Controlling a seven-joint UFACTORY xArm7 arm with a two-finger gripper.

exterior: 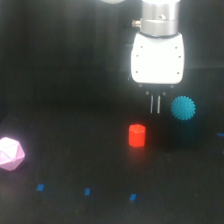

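My white gripper (155,104) hangs in the upper right of the camera view. Its two thin fingers point downward with a narrow gap between them, and nothing shows in that gap. A red block (137,135) sits on the dark surface below and slightly left of the fingertips in the picture. To the right of the fingers is a blue, bumpy ball (183,108), apart from them. A pink faceted solid (11,154) lies at the far left edge. How high the fingers are above the surface is hard to judge.
Small flat blue marks (87,191) dot the dark surface (70,130) toward the front, with another at the right edge. The middle left and the front right of the surface are bare.
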